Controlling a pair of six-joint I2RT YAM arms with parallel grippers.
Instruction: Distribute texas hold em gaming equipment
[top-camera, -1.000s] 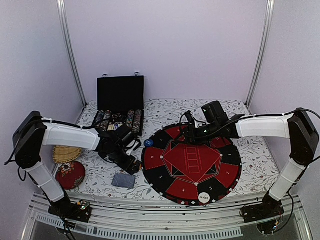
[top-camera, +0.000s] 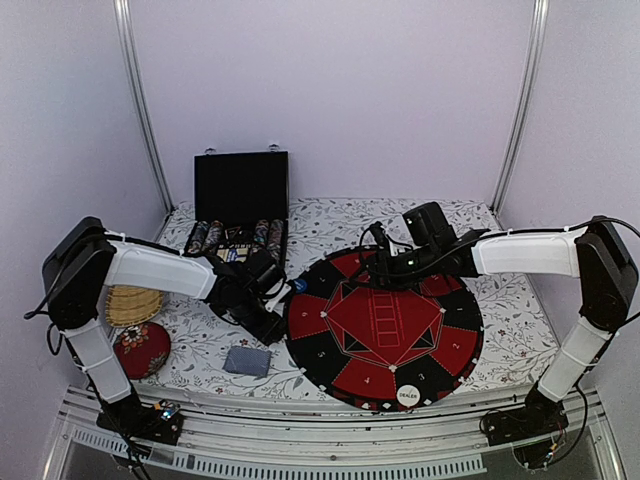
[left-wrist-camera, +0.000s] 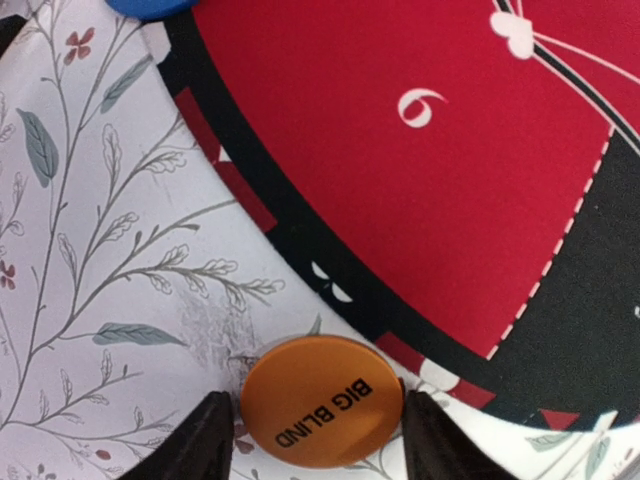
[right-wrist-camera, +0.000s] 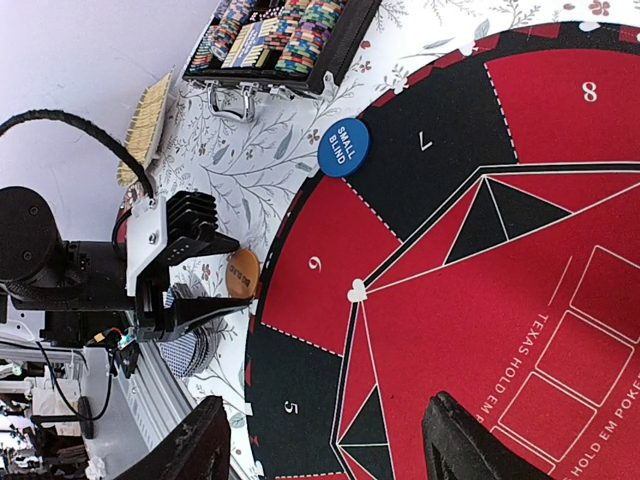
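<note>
An orange BIG BLIND disc (left-wrist-camera: 322, 400) lies flat at the mat's edge beside section 6, between the fingertips of my left gripper (top-camera: 275, 325), which is part open around it. The blue SMALL BLIND disc (right-wrist-camera: 343, 147) lies on the rim near 7. The white DEALER disc (top-camera: 408, 396) is at the mat's front. My right gripper (top-camera: 375, 265) hovers over the red and black poker mat (top-camera: 360, 370); its two fingers show apart at the bottom of the right wrist view, and what is between them, if anything, is unclear.
An open chip case (top-camera: 240, 180) stands at the back left. A wicker tray (top-camera: 133, 305), a red round cushion (top-camera: 140, 350) and a grey pouch (top-camera: 247, 360) lie on the left. The back right of the floral table is clear.
My left gripper has moved slightly right and down to the orange disc over the last second. My right arm has not visibly moved.
</note>
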